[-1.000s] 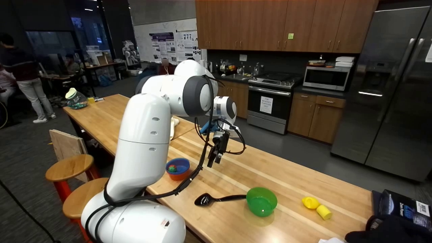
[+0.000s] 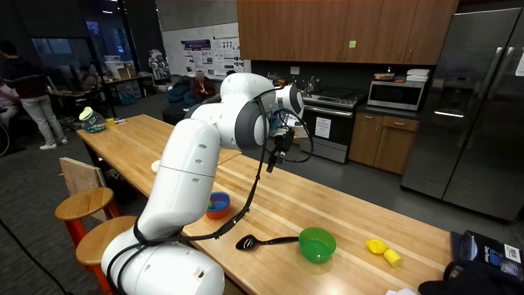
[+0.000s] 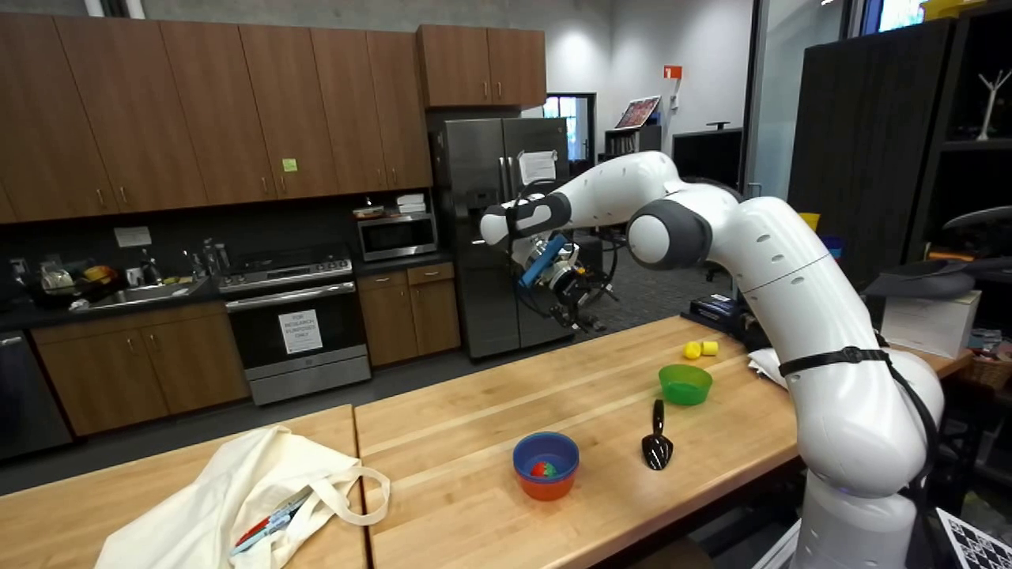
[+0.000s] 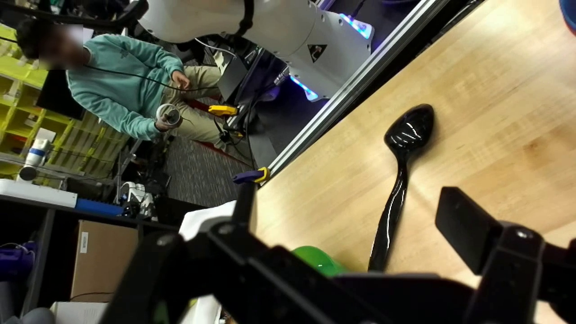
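My gripper (image 3: 590,325) is open and empty, held high above the far edge of the table. In the wrist view its two black fingers stand wide apart. A black spoon (image 4: 399,183) lies on the wood below, its handle end touching or close to a green bowl (image 2: 317,245). Nearer the seam between the tables sits a blue bowl (image 3: 545,454) on an orange one (image 3: 546,487), with a red and green strawberry-like piece (image 3: 543,469) inside. Past the green bowl lie a yellow lemon-like piece (image 2: 376,246) and a yellow cylinder (image 2: 393,257), side by side.
A cream cloth bag (image 3: 237,498) with pens lies on the adjoining table. At the other end are a black box (image 2: 496,253) and dark cloth. Much of the table's middle is bare wood. A person (image 4: 121,86) sits beyond the table.
My arm has risen, carrying the gripper up and away from the table toward the kitchen side. The bowls, spoon and yellow pieces have stayed where they were.
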